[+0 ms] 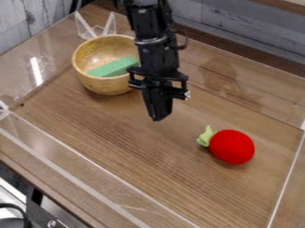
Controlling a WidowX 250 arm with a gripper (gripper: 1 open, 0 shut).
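Observation:
My black gripper [158, 112] hangs over the middle of the wooden table, right of a yellow bowl [88, 63], shut with nothing visible between its fingers. A green object [112, 67] lies inside the bowl. A red tomato-like object [234, 148] with a pale green piece [205, 136] at its left lies at the right.
The wooden table [119, 169] is clear in the front and middle and at the back right. A white wall runs along the back. Dark cables show at the lower left edge.

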